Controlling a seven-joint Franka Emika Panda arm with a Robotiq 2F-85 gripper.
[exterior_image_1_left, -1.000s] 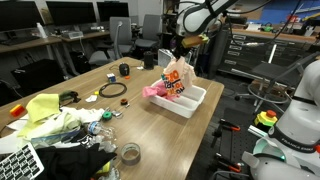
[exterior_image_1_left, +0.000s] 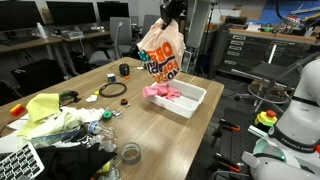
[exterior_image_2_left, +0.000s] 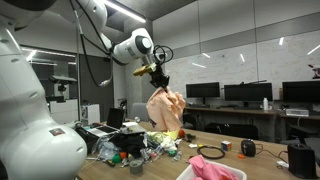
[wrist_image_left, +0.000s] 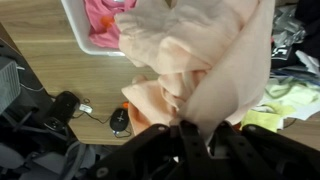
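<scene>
A pale pink cloth with orange patches (exterior_image_1_left: 163, 52) hangs in the air, its upper end in my gripper (exterior_image_1_left: 172, 18), which is shut on it. From the other side, the gripper (exterior_image_2_left: 158, 78) stands high above the table with the cloth (exterior_image_2_left: 166, 110) drooping beneath. In the wrist view the cloth (wrist_image_left: 205, 75) covers much of the middle and hides most of the fingertips. A white bin (exterior_image_1_left: 187, 105) stands on the table below and to the right of the cloth, with a pink cloth (exterior_image_1_left: 166, 91) lying in it.
Clothes (exterior_image_1_left: 65, 125) lie heaped on the table's left, with a plastic bottle and a roll of tape near the front edge. A black cable coil (exterior_image_1_left: 113, 90) and small dark items lie farther back. The table's front middle is clear.
The orange-patched cloth has risen from the white bin and shifted left, carried by my gripper. The pink cloth has stayed in the bin.
</scene>
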